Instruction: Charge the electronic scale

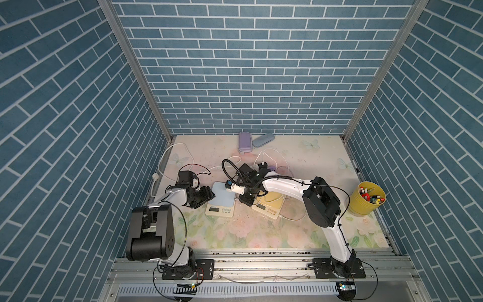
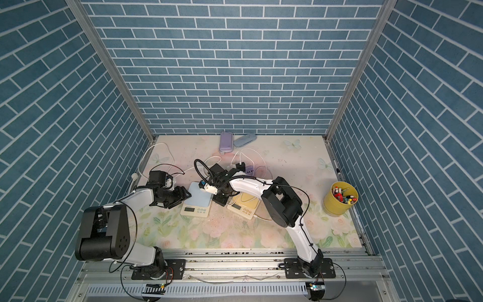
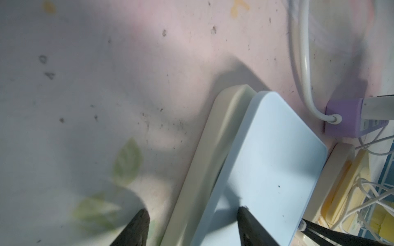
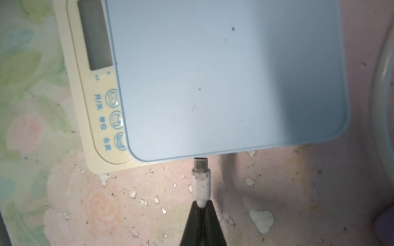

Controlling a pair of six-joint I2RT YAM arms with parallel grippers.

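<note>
The blue-topped scale [image 1: 221, 193] lies flat on the table, its cream body and display facing the front. My left gripper is open, one finger on each side of the scale's left edge; whether they touch it cannot be told. In the right wrist view, my right gripper is shut on the white cable plug [image 4: 201, 184], which points at the right side of the scale. The plug's metal tip [image 4: 200, 163] shows right by the edge of the blue plate; the charging port is hidden.
A yellow-topped scale [image 2: 245, 201] with a cable over it lies under the right arm. Behind it stands a purple power strip [image 2: 249, 171]. Two cases, purple [image 1: 245, 142] and blue [image 1: 263, 140], lie at the back; a yellow bucket [image 1: 366, 201] stands far right.
</note>
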